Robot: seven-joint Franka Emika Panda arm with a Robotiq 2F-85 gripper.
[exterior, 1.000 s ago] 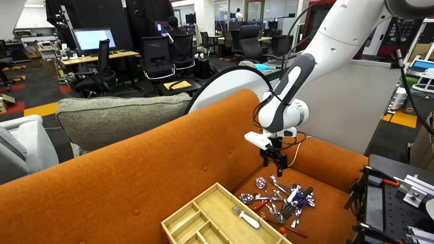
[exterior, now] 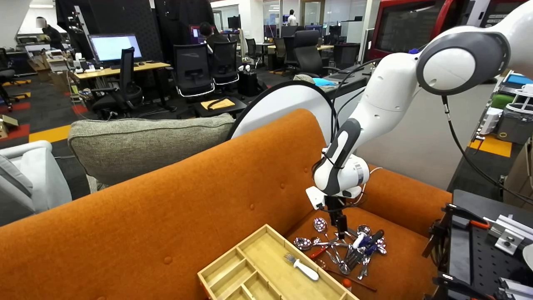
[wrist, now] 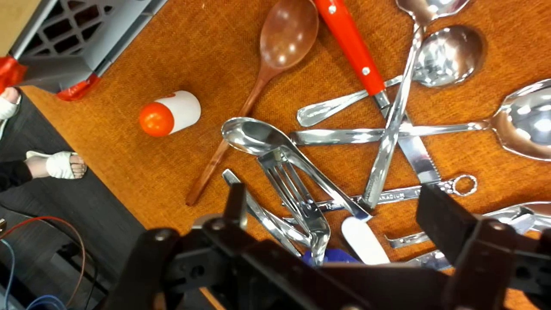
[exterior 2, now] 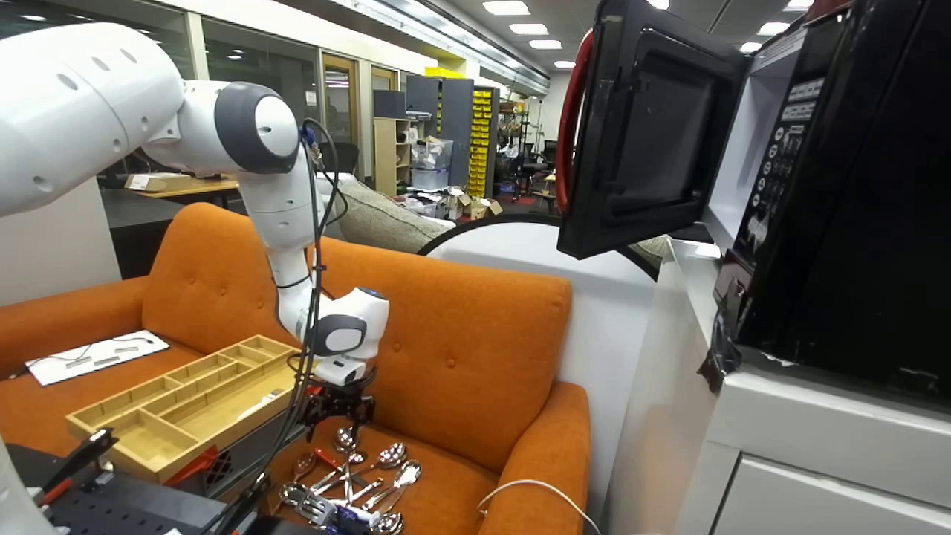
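My gripper is open, its black fingers wide apart, with nothing held between them. In exterior view 1 the gripper (exterior: 340, 231) points down close above the pile of utensils. Between and ahead of the fingers in the wrist view lie a metal fork (wrist: 295, 193), a spoon (wrist: 253, 135), a wrench (wrist: 395, 194) and a white handle end (wrist: 363, 238). Beyond them are a red-handled knife (wrist: 354, 46), a wooden spoon (wrist: 288, 36) and more metal spoons. The gripper body hides the lower part of the pile.
A wooden divided tray (exterior: 266, 235) lies beside the pile, holding a white-handled fork (exterior: 305, 270). A small orange-capped white bottle (wrist: 183, 111) is on the seat. The orange backrest (exterior 2: 463, 330) rises behind the arm, and a black table (exterior: 462, 255) stands at the right.
The arm has come down and the gripper is now lower, right over the utensils. The pile and tray look the same.
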